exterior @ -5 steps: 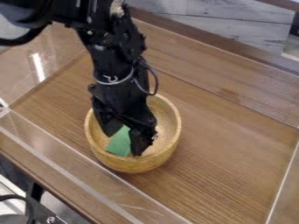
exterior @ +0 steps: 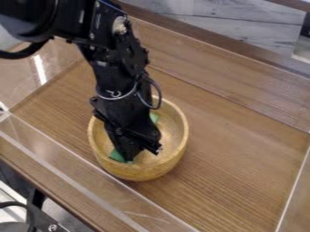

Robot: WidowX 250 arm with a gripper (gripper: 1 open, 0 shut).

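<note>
A round tan bowl [exterior: 169, 149] sits on the wooden table, and my black gripper [exterior: 132, 148] reaches down into it from above. A green object [exterior: 118, 156] lies in the bowl, mostly hidden under the gripper. The fingertips are low, over or on the green object; whether they are shut, or have anything between them, is hidden by the gripper's body and the angle.
The wooden table [exterior: 237, 154] is clear to the right of the bowl and behind it. A pale wall with a raised edge runs along the back. Black cables hang at the table's lower left edge.
The gripper has moved a little down and toward the left front of the bowl, now covering more of the green object.
</note>
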